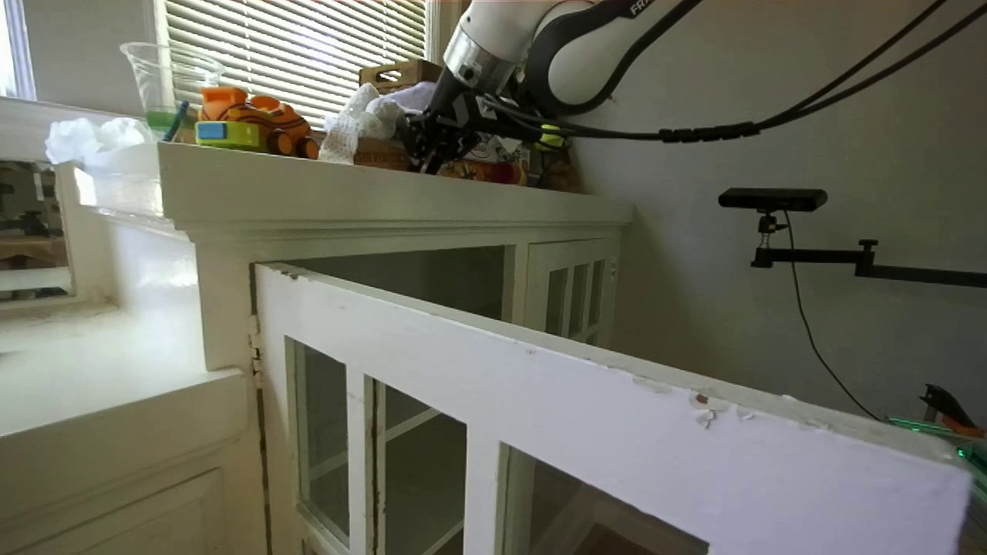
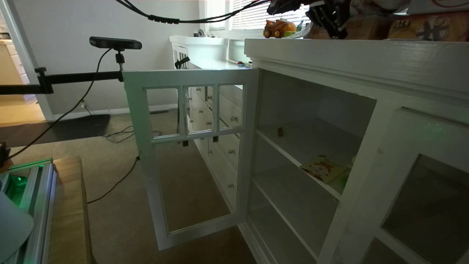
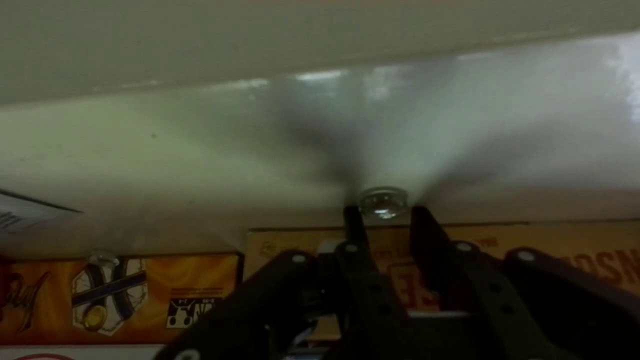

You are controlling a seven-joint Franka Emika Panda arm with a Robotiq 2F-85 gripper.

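In the wrist view a small clear, round, glassy piece (image 3: 384, 203) lies on the white cabinet top (image 3: 240, 156). The two fingertips of my gripper stand on either side of it, part open, with the piece between or just beyond them. Whether they touch it I cannot tell. A second clear piece (image 3: 104, 258) sits farther left, by an orange box (image 3: 186, 282). In exterior view 1 my gripper (image 1: 427, 169) points down close to the cabinet top's front edge; the small piece cannot be made out there.
Boxes line the top right behind my fingers, including a brown cardboard box (image 3: 576, 249). An orange toy truck (image 1: 254, 116) and a clear plastic cup (image 1: 157, 79) stand at the left end. Below, a glass-paned cabinet door (image 1: 574, 388) hangs wide open. Shelves inside hold a small book (image 2: 323, 169).
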